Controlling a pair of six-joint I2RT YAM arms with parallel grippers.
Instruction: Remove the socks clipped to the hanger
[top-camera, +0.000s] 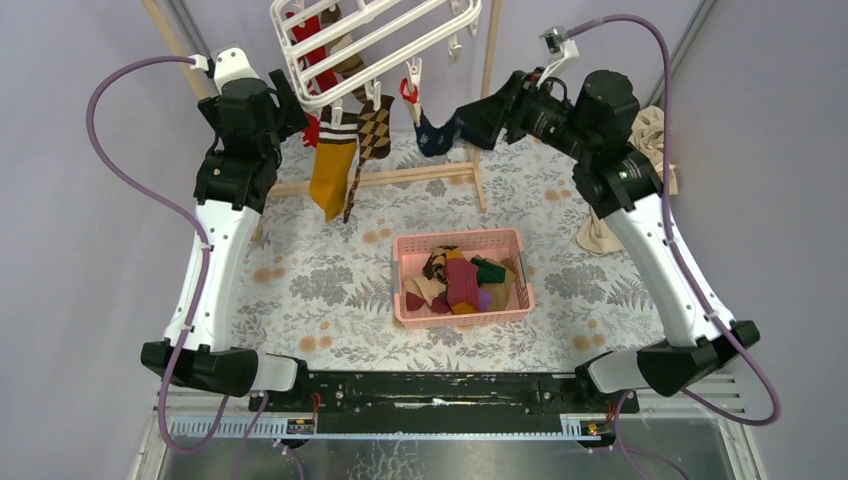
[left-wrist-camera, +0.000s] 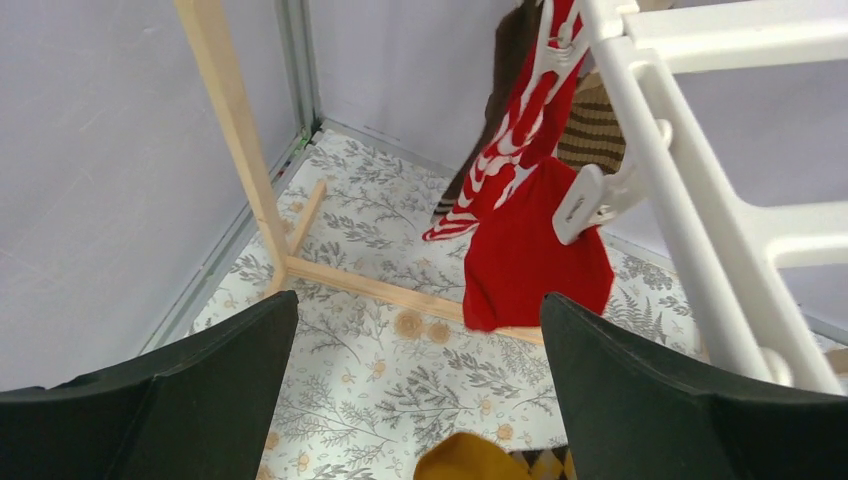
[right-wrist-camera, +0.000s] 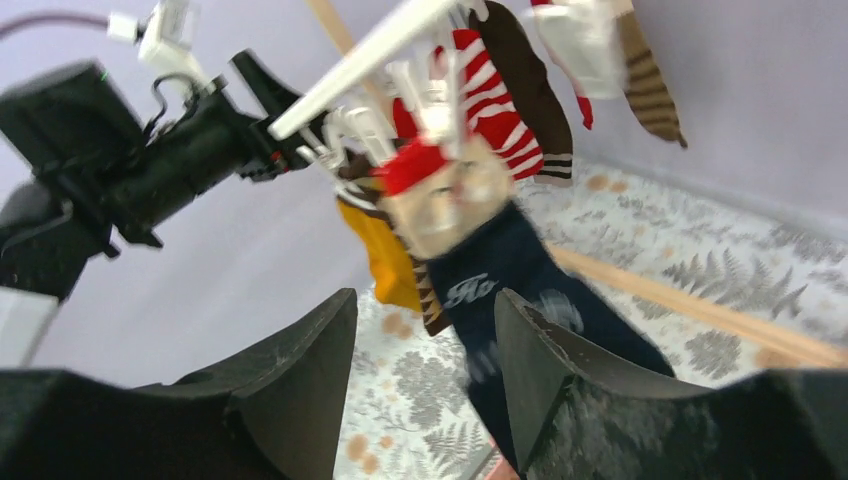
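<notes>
The navy sock (top-camera: 436, 137), with a beige and red top, dangles from a clip on the white hanger (top-camera: 385, 62). Beside it my right gripper (top-camera: 478, 118) stands open; in the right wrist view the navy sock (right-wrist-camera: 515, 290) lies beyond the gap between the fingers, blurred. A mustard sock (top-camera: 333, 178), a brown argyle sock (top-camera: 373, 130) and red ones hang further left. My left gripper (top-camera: 250, 100) is open at the hanger's left end. In the left wrist view a red sock (left-wrist-camera: 530, 250) hangs clipped ahead of the right finger, with nothing gripped.
Below the hanger, a pink basket (top-camera: 400, 268) holds several socks on the patterned floor. Wooden stand bars (top-camera: 415, 174) cross behind the hanging socks. Beige cloth (top-camera: 600, 235) lies at the right, partly behind the right arm. Floor around the basket is clear.
</notes>
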